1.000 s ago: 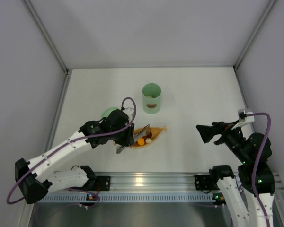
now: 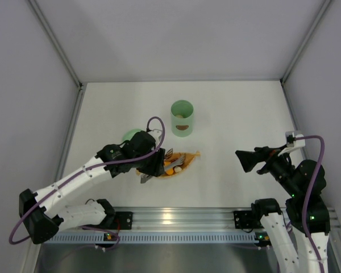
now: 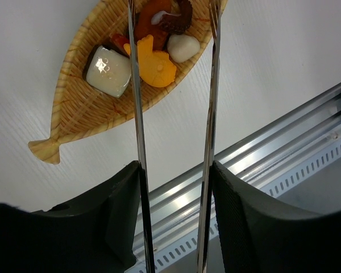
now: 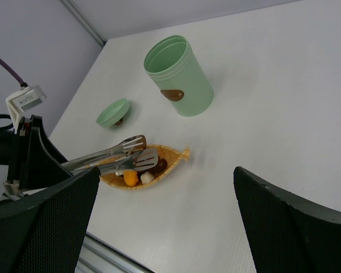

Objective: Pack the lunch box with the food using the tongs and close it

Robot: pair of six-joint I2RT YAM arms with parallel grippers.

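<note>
A fish-shaped woven basket (image 3: 62,114) holds toy food. In the left wrist view I see a white block (image 3: 109,71), an orange flower-like piece (image 3: 156,69), a white ball (image 3: 183,48) and a brown curled piece (image 3: 179,20). My left gripper carries long metal tong blades, which reach over the basket. The blades stand apart, with food visible below the gap and nothing clearly gripped; their tips leave the left wrist view at the top. Right of the basket, my right gripper (image 2: 251,161) is open and empty, its wide dark fingers (image 4: 59,219) far apart.
Behind the basket stands a tall green container (image 2: 182,119) with a brown mark, its top uncovered. A small green lid or dish (image 4: 112,112) lies to its left, partly behind the left arm in the top view. The white table (image 2: 233,108) is clear toward the right.
The left gripper's blades have spread from close together to apart over the basket, and that gripper has shifted slightly right. The right arm and the green container have stayed put.
</note>
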